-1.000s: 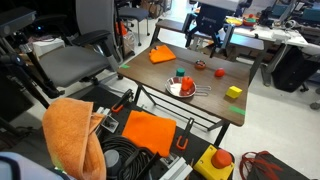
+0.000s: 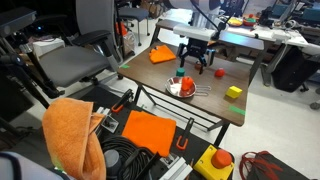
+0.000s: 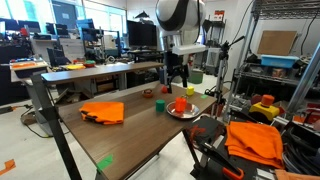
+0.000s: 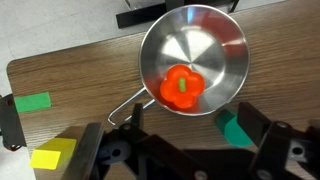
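In the wrist view a silver pan [image 4: 215, 45] lies on the wooden table, its wire handle pointing down-left. A red object [image 4: 172, 94] with a green centre sits inside it, near the rim. Beside the pan stands a green cup-like object [image 4: 236, 131], partly covered by a finger. The yellow block [image 4: 53, 153] is at the lower left. My gripper is open and empty, its dark fingers spread wide at the bottom. In exterior view 1 the gripper [image 2: 195, 65] hangs above the table, just behind the pan [image 2: 174, 91] and the green object [image 2: 180, 73].
An orange cloth [image 3: 102, 111] lies at one table end. Another red object [image 2: 220, 72] and a brown round item [image 3: 148, 93] are on the tabletop. Green tape [image 4: 33, 102] marks the surface. Orange cloths, cables and a yellow case [image 2: 213, 163] lie beyond the near edge.
The arm has come down and moved left in exterior view 1, closer to the pan and green object. The gripper has stayed open; the tabletop objects look unmoved.
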